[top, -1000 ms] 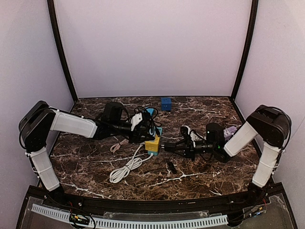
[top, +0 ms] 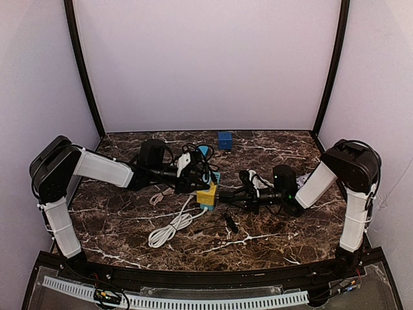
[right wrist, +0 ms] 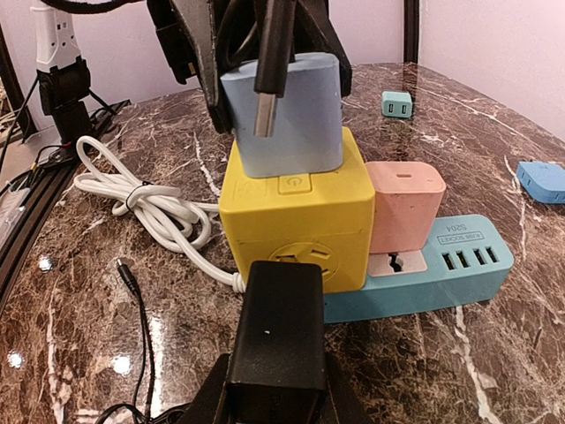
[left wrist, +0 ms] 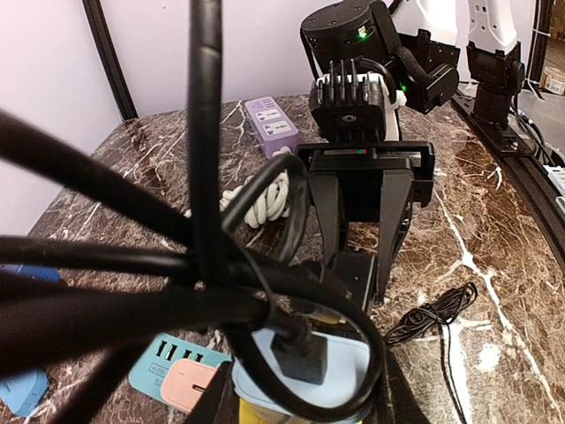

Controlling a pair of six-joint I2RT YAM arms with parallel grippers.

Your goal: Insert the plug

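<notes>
The yellow socket cube (right wrist: 296, 212) sits on a light-blue power strip (right wrist: 415, 296). On top of the cube rests a pale blue block (right wrist: 287, 124); my left gripper (top: 206, 182) is shut on it, fingers at its sides. A black plug adapter (right wrist: 278, 336) lies between the fingers of my right gripper, level with the cube's front socket face (right wrist: 305, 256). Its far end overlaps that face in the right wrist view, and its prongs are hidden. Whether the right fingers press on it or stand slightly apart is unclear.
A salmon adapter (right wrist: 406, 203) stands on the strip beside the cube. White coiled cord (top: 171, 230) and a thin black cable (left wrist: 433, 314) lie in front. A dark cable (right wrist: 275, 53) hangs before the pale block. Blue cubes stand farther back.
Over the last second my right gripper has shifted left, toward the yellow cube, with the black adapter. The left arm stays nearly still.
</notes>
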